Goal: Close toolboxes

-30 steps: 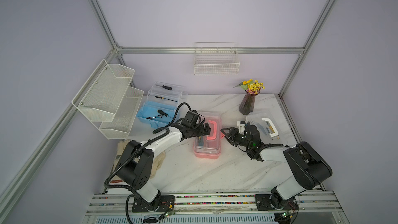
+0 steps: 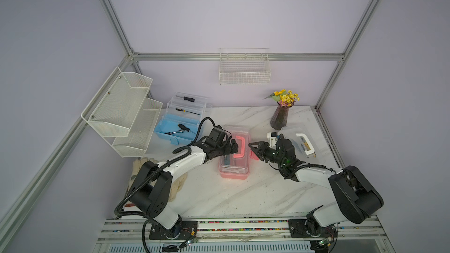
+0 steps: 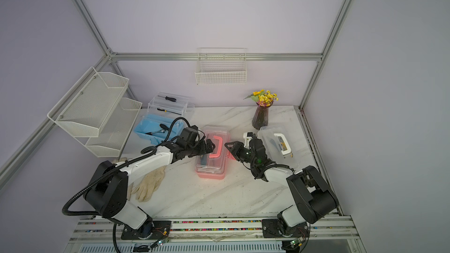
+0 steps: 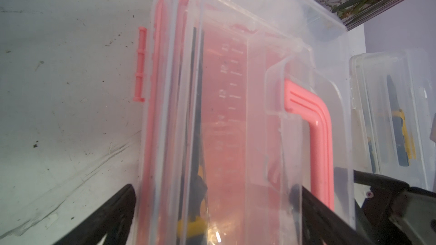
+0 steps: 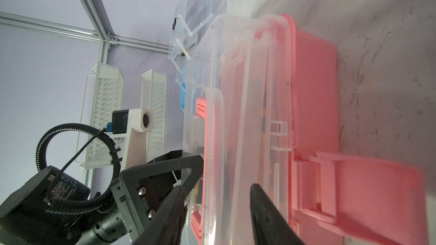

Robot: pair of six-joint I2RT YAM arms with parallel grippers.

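Note:
The pink toolbox (image 2: 234,175) stands mid-table with its clear lid (image 5: 245,109) down and a pink handle (image 4: 320,154) on top. On its right side, a pink latch (image 5: 381,195) sticks outward, unfastened. My left gripper is open above the lid, its fingers wide apart. My right gripper is at the lid's right edge beside that latch. Its fingers (image 5: 268,217) stand partway apart, and whether they pinch anything is unclear. A blue toolbox (image 2: 162,133) is open at the back left, its clear lid (image 2: 199,98) tipped back.
At the right stands a clear toolbox (image 2: 291,133) with a white handle and its lid down. A flower vase (image 2: 279,117) is behind it. Gloves (image 3: 150,185) lie at the front left. Front middle tabletop is bare.
My right gripper has shifted slightly left and up, its forearm swinging right. More of the pink latch shows below its fingers. The left arm and the boxes look unmoved.

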